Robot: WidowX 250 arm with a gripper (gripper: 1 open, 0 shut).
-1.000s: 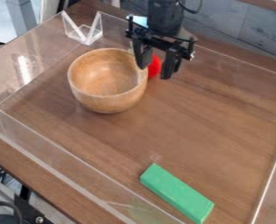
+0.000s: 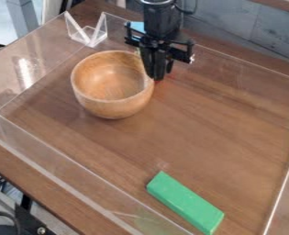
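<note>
My gripper (image 2: 158, 62) is at the top centre, just beside the right rim of a wooden bowl (image 2: 112, 85), pointing down. Its fingers sit close together; what lies between them is hard to make out, though a small bit of red shows behind the bowl's right rim under the gripper. The bowl stands upright on the table, and its visible inside looks empty.
A green block (image 2: 184, 201) lies at the front right of the wooden table (image 2: 202, 128). Clear plastic walls run along the edges, with a clear folded piece (image 2: 88, 29) at the back left. The middle and right of the table are otherwise free.
My gripper has shifted slightly left, and its fingers look closer together than a second ago. The red object beside the bowl is now mostly hidden.
</note>
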